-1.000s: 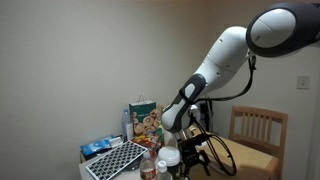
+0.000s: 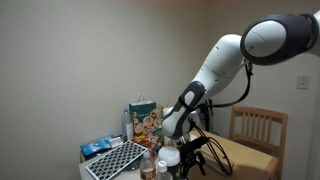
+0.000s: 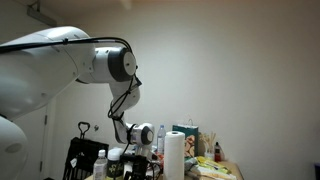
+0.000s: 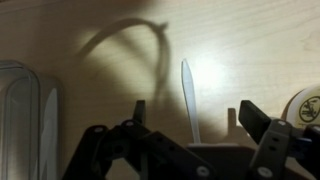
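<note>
In the wrist view my gripper stands open, pointing down at the wooden table, its two black fingers wide apart. A thin, pale knife-like utensil (image 4: 188, 90) lies on the tabletop between and beyond the fingers, touching neither as far as I can tell. Its near end is hidden behind the gripper body. On the left lies a clear plastic tray (image 4: 22, 110) with another light, thin utensil (image 4: 49, 135) along its side. A round lid or container with a printed mark (image 4: 309, 109) is cut off at the right edge.
In exterior view 1, bottles (image 2: 147, 165) stand in front of the arm and a black grid-like rack (image 2: 116, 160) lies to their left. A paper bag (image 2: 143, 113) stands behind. A paper towel roll (image 3: 174, 155) rises beside the arm in exterior view 2. A wooden chair (image 2: 257, 124) is at the right.
The arm has shifted slightly in exterior view 1, with its wrist a little lower and further left. The objects around it look unmoved.
</note>
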